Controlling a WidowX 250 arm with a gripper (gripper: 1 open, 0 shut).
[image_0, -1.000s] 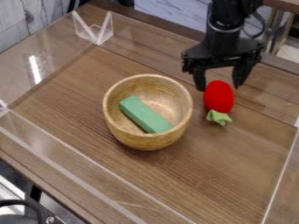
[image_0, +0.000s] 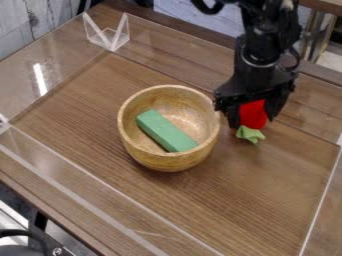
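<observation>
My black gripper (image_0: 249, 102) hangs open over a red object (image_0: 253, 114) with a green leafy top (image_0: 250, 133), right of the bowl. Its fingers reach down around the red object, partly covering it. A wooden bowl (image_0: 138, 103) holds a green block (image_0: 166, 131).
A clear plastic V-shaped object (image_0: 106, 30) stands at the back left. The wooden table (image_0: 174, 210) is clear at the front and left. Dark items lie beyond the table's lower left edge.
My gripper has moved down and toward the viewer, from behind the red object to over and around it. The bowl has stayed in place.
</observation>
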